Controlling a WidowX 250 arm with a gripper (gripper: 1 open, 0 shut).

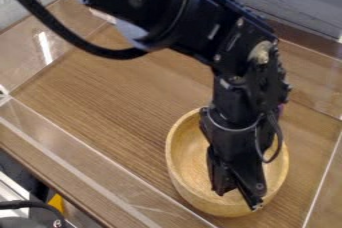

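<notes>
The black gripper [246,180] of my arm reaches down into a yellow round bowl [187,167] on the wooden counter at the lower right. Its fingertips sit low inside the bowl and look shut; the arm hides much of the bowl's back and right part, so whether anything small is between the fingers cannot be seen.
The wooden counter [94,107] is clear to the left of the bowl. Clear panels edge it at left and right, with a wall behind. A black cable and some items lie beyond the lower left edge.
</notes>
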